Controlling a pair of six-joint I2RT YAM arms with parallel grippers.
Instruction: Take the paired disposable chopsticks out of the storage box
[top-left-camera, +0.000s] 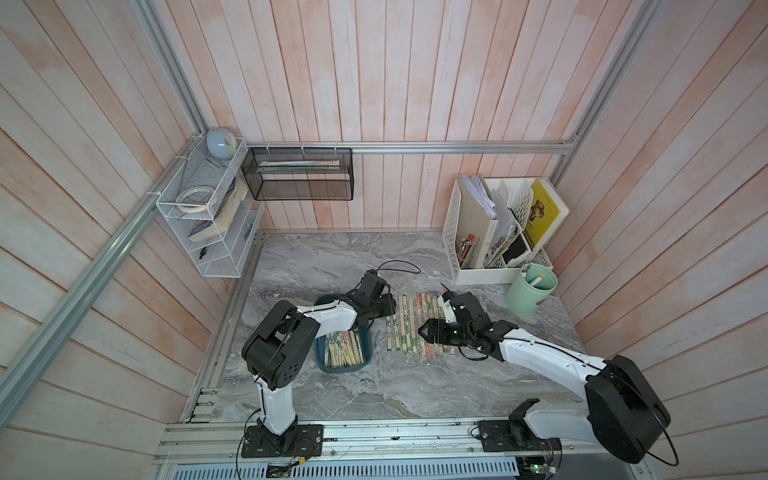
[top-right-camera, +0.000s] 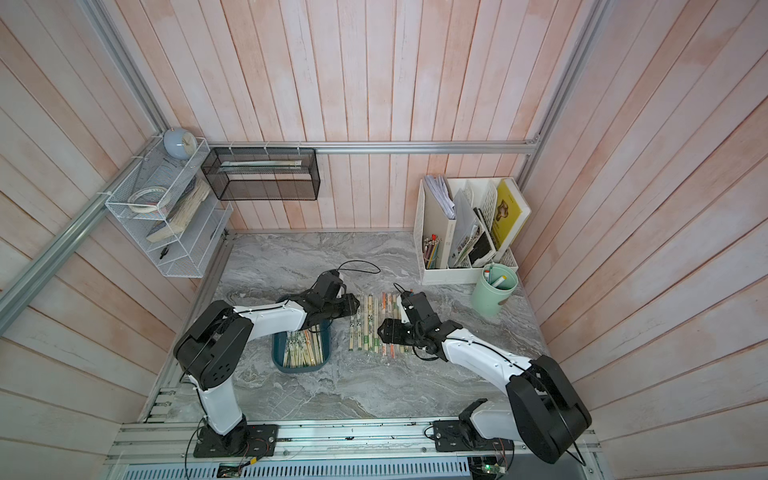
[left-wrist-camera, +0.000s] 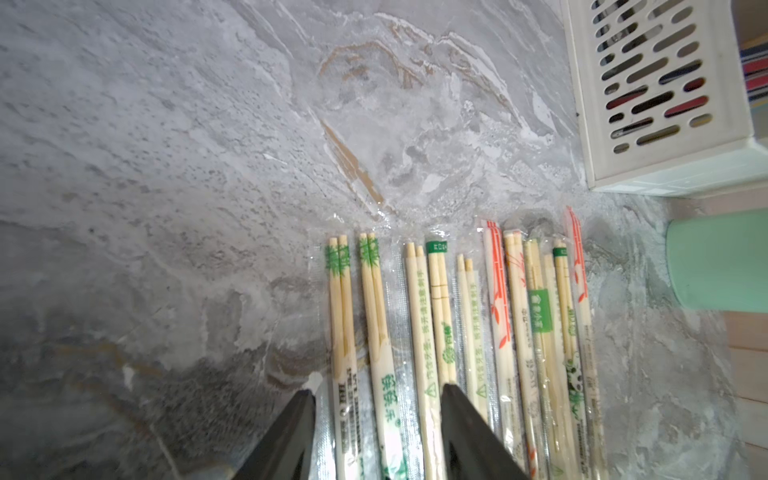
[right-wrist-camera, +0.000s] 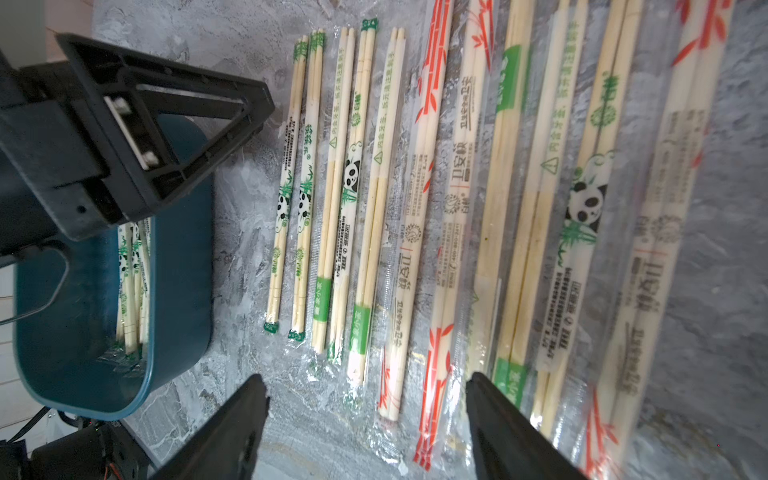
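Observation:
Wrapped chopstick pairs (right-wrist-camera: 340, 184) lie side by side in a row on the grey marbled table, with green, panda and red prints. More pairs (top-left-camera: 344, 349) are inside the blue storage box (top-left-camera: 369, 350), left of the row and partly under my left arm. At the row's left end is my left gripper, its fingers apart over the leftmost pairs (left-wrist-camera: 342, 336); whether they touch cannot be told. My right gripper stands over the row, fingers spread, with several pairs in view beyond and between them and nothing visibly gripped.
A white file holder (top-left-camera: 489, 276) and a green cup (top-left-camera: 528, 300) stand at the back right. Cables loop behind my left gripper. Bare table (top-left-camera: 400, 392) lies in front of the row. A black wire basket (top-left-camera: 297, 176) hangs on the back wall.

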